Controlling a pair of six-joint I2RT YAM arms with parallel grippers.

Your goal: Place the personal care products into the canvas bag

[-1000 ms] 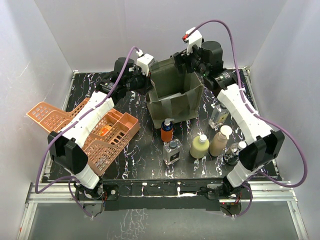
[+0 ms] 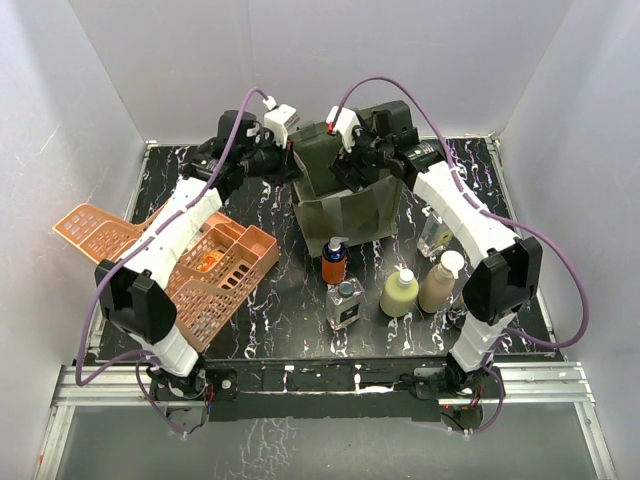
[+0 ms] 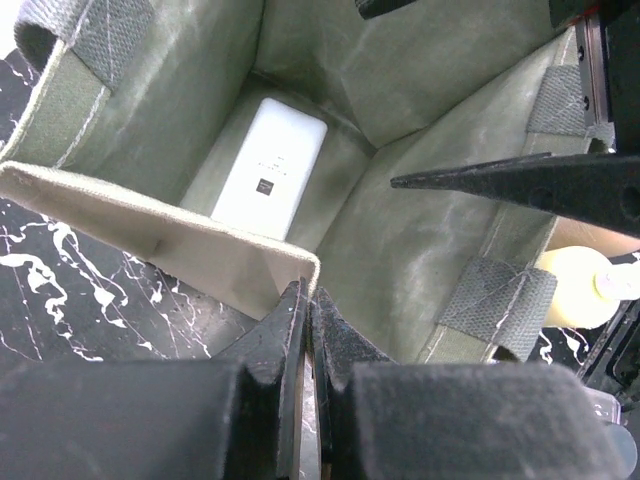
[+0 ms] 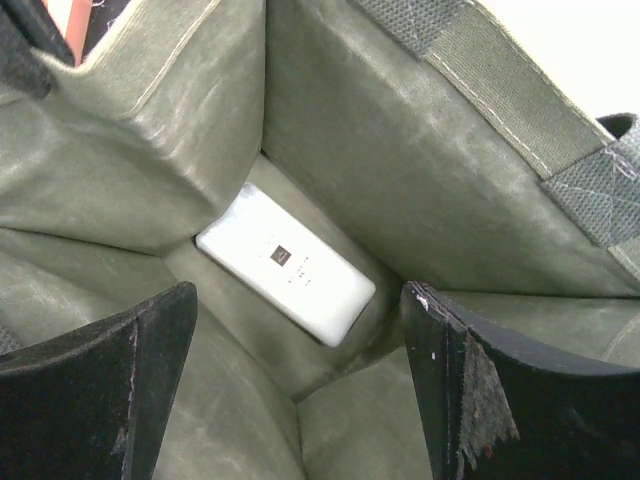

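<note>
The olive canvas bag [image 2: 345, 215] stands at the back centre. Its rim runs between the fingertips of my left gripper, which is shut on it. My right gripper [image 2: 350, 165] is lowered over the bag's opening, its fingers apart with nothing between them. A white box [image 4: 285, 262] lies on the bag's floor. In front of the bag stand an orange bottle [image 2: 334, 262], a clear bottle [image 2: 344, 304], a pale yellow bottle [image 2: 399, 293], a beige bottle [image 2: 440, 283] and another clear bottle [image 2: 434, 234].
An orange plastic basket [image 2: 215, 290] sits at the left. The marble table [image 2: 275, 330] has bare patches at front centre-left. Walls enclose the back and both sides.
My right gripper has come down and leftward from above the bag's right side to inside its opening. My left gripper has shifted only slightly.
</note>
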